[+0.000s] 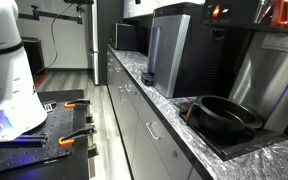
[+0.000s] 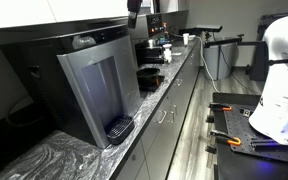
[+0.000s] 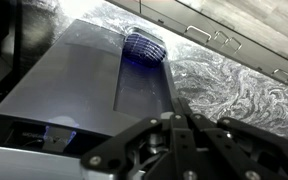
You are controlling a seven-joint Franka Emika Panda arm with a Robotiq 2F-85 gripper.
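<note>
In the wrist view my gripper is shut, and nothing shows between its fingers. It points down above the grey dispenser machine (image 3: 69, 75), close to the front edge of its top in that picture. The machine's dark drip tray (image 3: 144, 47) with a grid shows past the fingers. In the second exterior view the machine (image 2: 104, 80) stands on the counter, its drip tray (image 2: 120, 128) at the foot. A dark part of my arm's end hangs at the top of that view, above the machine. The first exterior view shows no gripper.
A black pot (image 1: 225, 117) sits on the stove by the marbled counter (image 1: 274, 160). Overhead, white wall cabinets jut out. Grey drawers (image 1: 149, 135) run below the counter. The floor aisle (image 1: 106, 140) between counter and robot base is clear.
</note>
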